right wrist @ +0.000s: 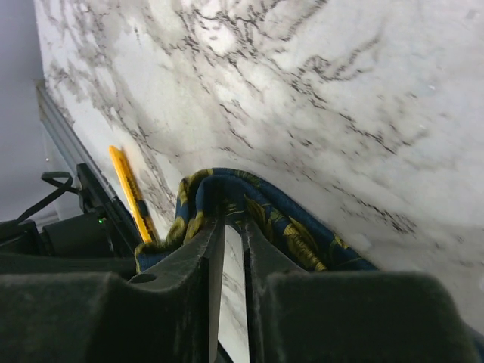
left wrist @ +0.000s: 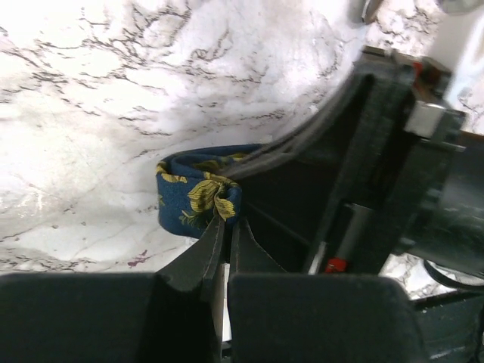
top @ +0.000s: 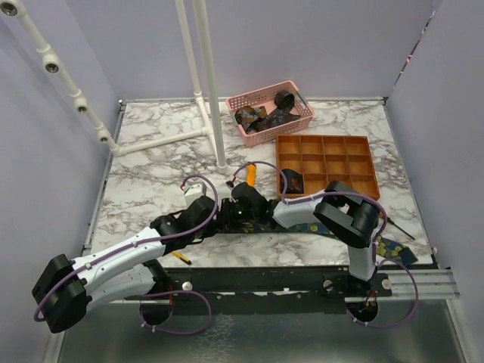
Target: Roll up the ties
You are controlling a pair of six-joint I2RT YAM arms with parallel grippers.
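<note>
A navy tie with yellow pattern (top: 389, 249) lies stretched along the front of the marble table, its rolled end (left wrist: 181, 197) between my two grippers. My left gripper is shut at that folded end, with the fabric at its fingertips; whether it pinches it is unclear. My right gripper is right beside it from the right, fingers a little apart over the looped tie; what lies between them is hard to tell.
An orange compartment tray (top: 340, 159) stands at back right, a pink basket (top: 257, 134) with dark rolled items behind. A white pipe frame (top: 159, 144) is at back left. Yellow tools (top: 251, 172) lie nearby.
</note>
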